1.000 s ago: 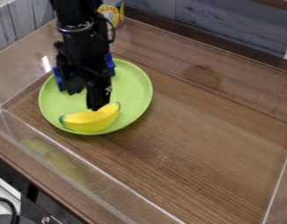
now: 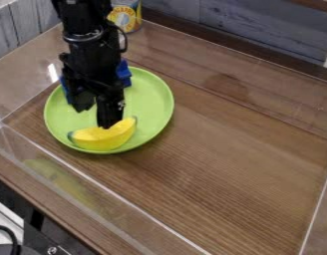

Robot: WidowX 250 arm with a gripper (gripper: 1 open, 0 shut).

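My black gripper (image 2: 93, 105) hangs over a green plate (image 2: 149, 118), its dark fingers apart just above a yellow banana (image 2: 103, 135) that lies on the plate's front half. Nothing shows held between the fingers. A blue object (image 2: 124, 74) sits at the back of the plate, largely hidden behind the arm.
A cup-like object with yellow and blue (image 2: 124, 15) stands at the far back. The wooden table (image 2: 233, 159) is clear to the right of the plate. Wooden walls rise at the back and left.
The gripper has shifted slightly over the plate near the banana. Otherwise little differs.
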